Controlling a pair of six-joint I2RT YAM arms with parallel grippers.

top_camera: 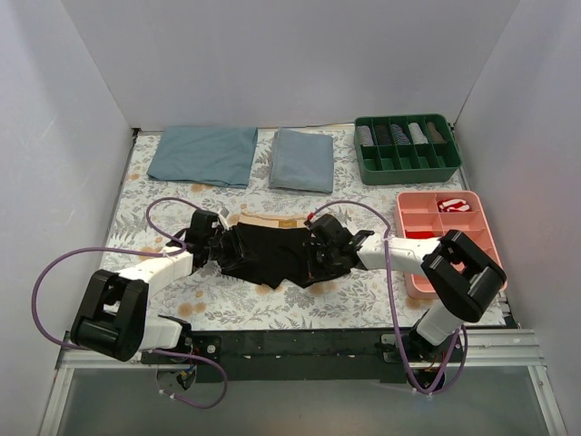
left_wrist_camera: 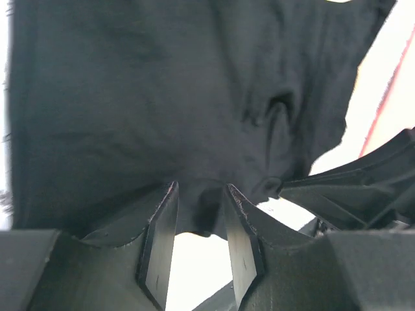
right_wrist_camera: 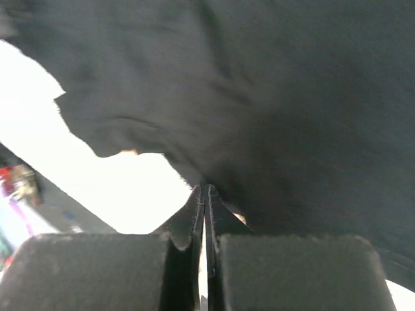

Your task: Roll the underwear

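Note:
Black underwear (top_camera: 270, 252) lies spread on the patterned cloth, its tan waistband (top_camera: 272, 220) along the far edge. My left gripper (top_camera: 238, 258) is over its left side. In the left wrist view the fingers (left_wrist_camera: 162, 249) stand part open, with dark fabric beyond the tips and nothing clearly between them. My right gripper (top_camera: 310, 271) is low over the underwear's right side. Its fingers (right_wrist_camera: 194, 223) meet in the right wrist view, with no cloth visible between them; black fabric spreads just past the tips. The arms cover parts of the underwear from above.
Two folded blue-grey cloths (top_camera: 204, 154) lie at the back. A green divided box (top_camera: 388, 177) with rolled items stands back right. The pink divided bin (top_camera: 418, 204) sits below it, partly under the right arm. Bare cloth shows in front of the underwear.

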